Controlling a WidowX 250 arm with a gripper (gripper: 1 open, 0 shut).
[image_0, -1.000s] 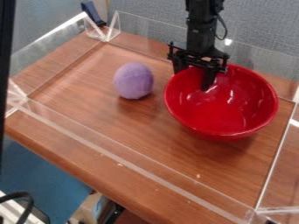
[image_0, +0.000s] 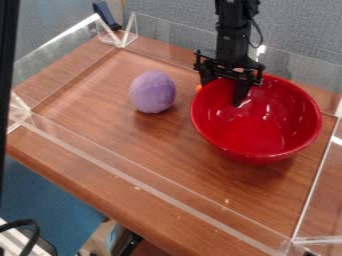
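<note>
A large red bowl (image_0: 267, 130) sits on the right half of the wooden table, slightly tilted in appearance. My black gripper (image_0: 230, 80) is at the bowl's back-left rim, its fingers reaching over and into it; whether they are shut on the rim is hard to tell. A purple ball (image_0: 152, 92) rests on the table left of the bowl. A small orange thing (image_0: 198, 87) peeks out behind the bowl's left edge, mostly hidden.
Clear plastic walls edge the wooden table (image_0: 107, 160). The table's left and front areas are clear. A grey textured wall stands behind.
The bowl and gripper have shifted very slightly to the right, and a bit of orange now shows at the bowl's left edge. The purple ball stays put.
</note>
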